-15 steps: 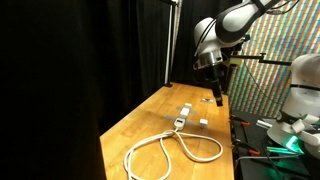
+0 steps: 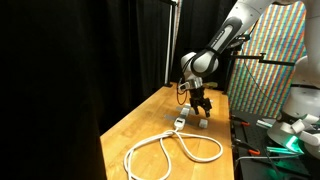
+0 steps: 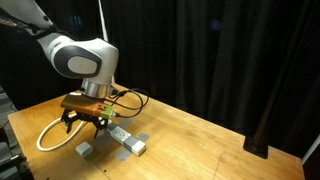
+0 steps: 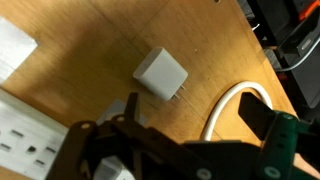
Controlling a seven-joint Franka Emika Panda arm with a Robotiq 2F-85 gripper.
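A small white plug adapter [image 4: 161,73] with metal prongs lies alone on the wooden table, just ahead of my gripper in the wrist view. My gripper stands open over the table, its black fingers wide apart and nothing between them. In exterior view 2 the same adapter [image 3: 84,149] rests in front of the gripper [image 3: 88,124], below its fingertips. The white power strip [image 4: 28,140] lies at the left of the wrist view, partly cut off by the frame and hidden by a finger.
The strip's white cable [image 2: 140,143] loops across the table's near part in exterior view 1. Pale patches lie on the wood beside the strip. The table's right side [image 3: 220,155] is bare in exterior view 2 except for a black stand at its back edge, with a black curtain [image 3: 200,60] behind.
The arm has come down and also well across, bringing the gripper from high above the table to close over the adapter. The adapter and power strip have not visibly moved.
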